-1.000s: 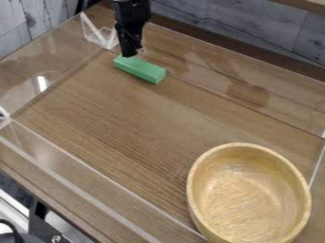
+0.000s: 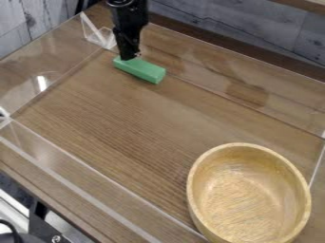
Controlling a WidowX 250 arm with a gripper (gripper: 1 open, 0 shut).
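A black gripper (image 2: 127, 43) hangs at the top of the camera view, over the back left of the wooden table (image 2: 140, 142). Just below it, a green rectangular block (image 2: 140, 69) lies flat on the table. Whether the fingers are open or shut is too small to tell.
A large tan oval bowl (image 2: 248, 193) fills the front right. Grey wood-grain walls border the back and the left. The middle and left of the table are otherwise clear.
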